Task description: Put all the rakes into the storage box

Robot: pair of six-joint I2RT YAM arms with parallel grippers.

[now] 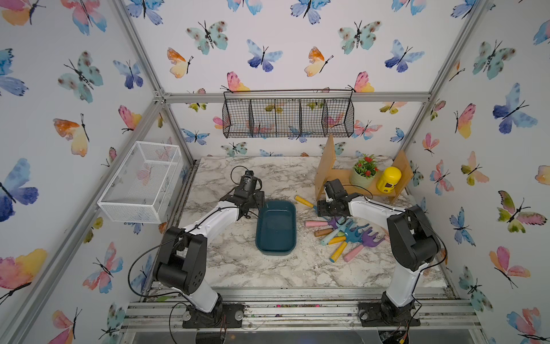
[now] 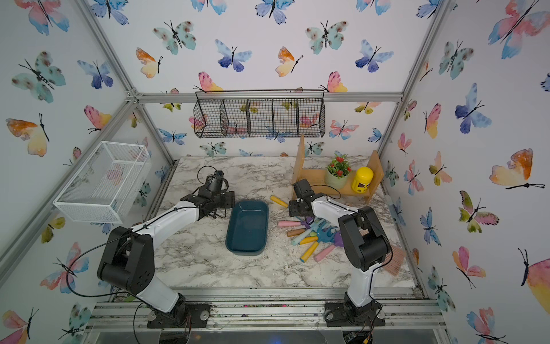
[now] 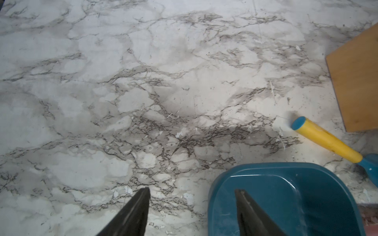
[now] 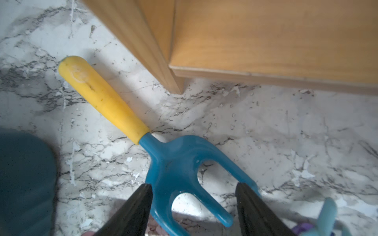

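Observation:
The dark blue storage box (image 1: pixel 276 232) stands empty in the middle of the table. Behind and right of it lies a blue pronged rake with a yellow handle (image 4: pixel 104 100), its handle pointing to the back left. My right gripper is open above the rake's pronged end, two prongs showing between its fingers without being gripped. In the left wrist view, my left gripper has a wide gap with nothing in it. It is beside the box's back left corner, the right finger (image 3: pixel 252 214) overlapping the box in that view.
Several garden tools with pink, brown and yellow handles are heaped at (image 1: pixel 343 238) right of the box. A wooden shelf (image 1: pixel 324 169) with a plant (image 1: pixel 365 167) and yellow container (image 1: pixel 389 179) borders the rake. The table's left side is clear.

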